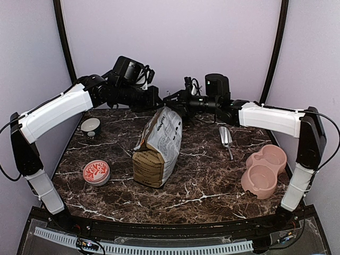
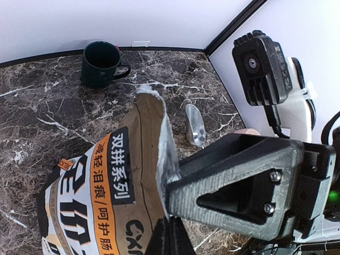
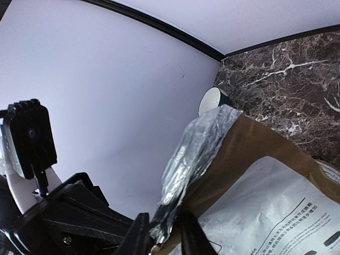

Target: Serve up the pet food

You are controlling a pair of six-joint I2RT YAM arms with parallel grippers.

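Observation:
A tall pet food bag (image 1: 164,141) stands upright mid-table, its brown and white sides narrowing to a crinkled silver top edge (image 3: 194,143). At this top edge my left gripper is shut, with the bag's thin rim at its fingertips; the pinch itself is mostly hidden. From the other side comes my right gripper, its fingers part open with the silver edge between the fingers. The metal scoop (image 1: 226,139) lies to the right of the bag. Near the right edge sits the pink double bowl (image 1: 261,175), which looks empty.
A dark green mug (image 2: 100,65) stands at the back left. The round tin with a red patterned lid (image 1: 96,172) is at the front left. Bare marble tabletop (image 1: 212,186) lies between bag and bowl. Both arms meet closely above the bag.

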